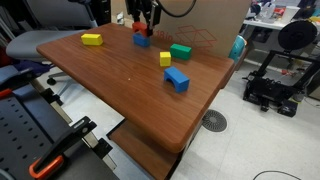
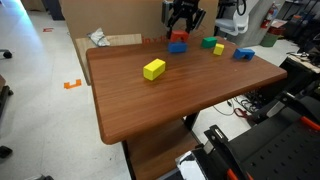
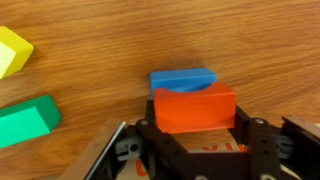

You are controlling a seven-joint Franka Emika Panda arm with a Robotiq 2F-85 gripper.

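Observation:
An orange-red block (image 3: 195,107) sits between the fingers of my gripper, which is shut on it. Directly beneath it is a blue block (image 3: 180,78), partly covered by the red one in the wrist view. In exterior view 1 the red block (image 1: 138,28) appears right over the blue block (image 1: 141,41) near the table's back edge. Exterior view 2 likewise has the red block (image 2: 178,36) just above the blue block (image 2: 177,47). Whether the two touch, I cannot tell for certain.
Near the pair stand a green block (image 1: 180,51) and a small yellow block (image 1: 165,59). A blue bridge-shaped block (image 1: 176,79) lies toward the right edge, and a yellow block (image 1: 92,39) is off to the left. The wooden table's middle (image 1: 125,75) is clear.

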